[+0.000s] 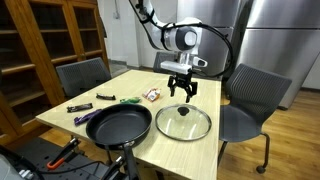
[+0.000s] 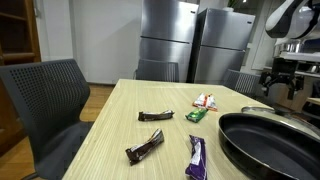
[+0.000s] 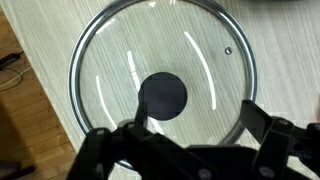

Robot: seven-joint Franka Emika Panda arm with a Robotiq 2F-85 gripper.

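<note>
A round glass lid (image 1: 184, 128) with a metal rim lies flat on the table, to the right of the black pan (image 1: 118, 126). Its black knob (image 3: 162, 96) points up at the middle of the glass. Above the lid and clear of it hangs my gripper (image 1: 181, 94), its fingers open and empty. In the wrist view the dark fingers (image 3: 258, 118) stand apart at the lower edge, and the knob shows beyond them. The pan is uncovered and looks empty.
On the table's left part lie a purple packet (image 2: 197, 157), two dark wrapped bars, a green item (image 2: 197, 114) and a red-and-white packet (image 1: 152, 95). Chairs stand around, including a grey one (image 1: 250, 103) at the right. Bare tabletop lies in front of the lid.
</note>
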